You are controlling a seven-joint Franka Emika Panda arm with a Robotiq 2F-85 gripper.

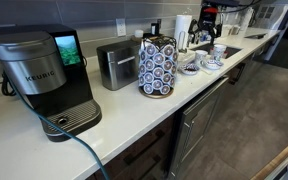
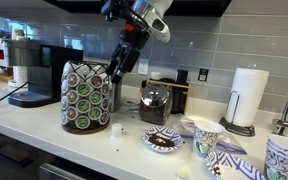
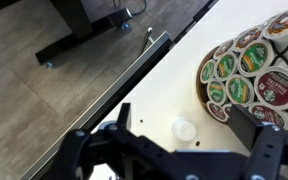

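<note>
My gripper is open and points down over the counter, its two dark fingers wide apart at either side of the wrist view. Between them, lower down on the counter, stands a small white pod-like piece; nothing is held. In exterior view 2 the same white piece is just right of the pod carousel, with the gripper well above it. Coffee pods with coloured lids fill the black wire carousel. A Keurig coffee maker is at the near left in exterior view 1.
A patterned plate, a patterned cup and a glass jar stand right of the carousel. Behind are a paper towel roll and a metal bin. The counter's front edge drops to the floor.
</note>
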